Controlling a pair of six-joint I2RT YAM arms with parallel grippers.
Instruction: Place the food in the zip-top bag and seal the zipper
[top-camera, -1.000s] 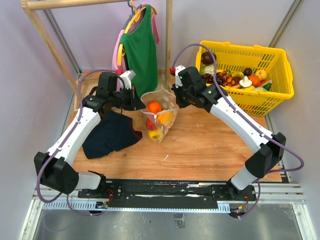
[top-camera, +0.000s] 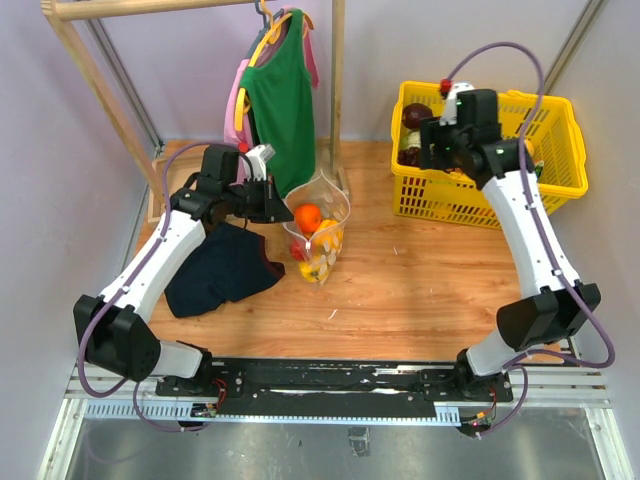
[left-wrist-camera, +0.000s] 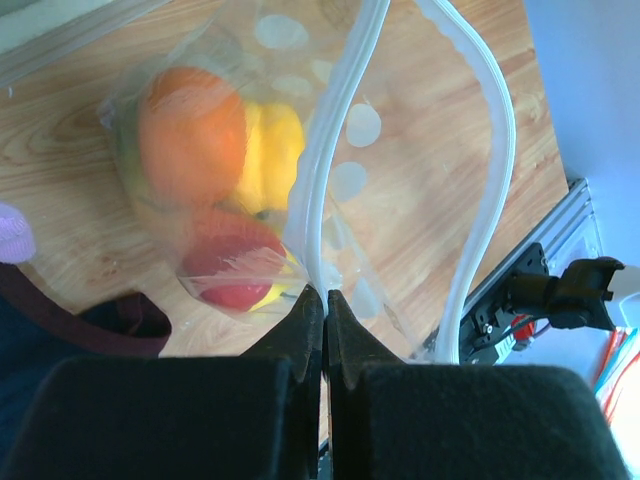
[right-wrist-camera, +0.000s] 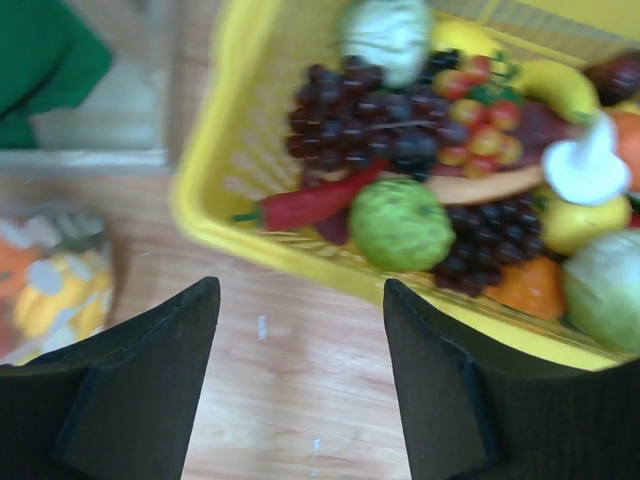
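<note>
The clear zip bag stands mid-table, holding an orange, a red fruit and yellow food. My left gripper is shut on its rim, the zipper strip running into the fingertips in the left wrist view. My right gripper, blurred in the top view, is over the front left of the yellow basket, its fingers apart with nothing between them in the right wrist view. Below it lie grapes, a red chili, a green round vegetable and other food.
A wooden rack with hanging clothes stands at the back left. A dark cloth lies left of the bag. The table is clear in front of the basket and right of the bag.
My right gripper has moved from beside the bag up and right to over the basket, opening from shut. My left gripper has stayed almost still at the bag's rim.
</note>
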